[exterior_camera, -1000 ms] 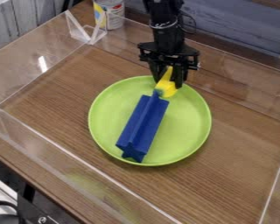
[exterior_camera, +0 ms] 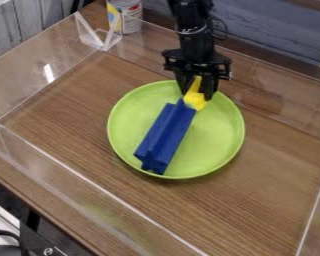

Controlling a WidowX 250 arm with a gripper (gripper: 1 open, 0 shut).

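Note:
The black gripper (exterior_camera: 195, 76) reaches down from the top centre to the back rim of a green plate (exterior_camera: 218, 150). It is shut on a yellow piece (exterior_camera: 196, 99), whose upper end is partly hidden by the fingers. A long blue object (exterior_camera: 164, 138) lies on the plate, running from just below the yellow piece toward the front left.
A can (exterior_camera: 124, 14) stands at the back left with a white object beside it. Clear plastic panels border the wooden table (exterior_camera: 83, 125) on the left. The table is clear to the left and right of the plate.
Over the last second the gripper, yellow piece and blue object have shifted slightly to the right and up in the view. The plate has moved slightly with them.

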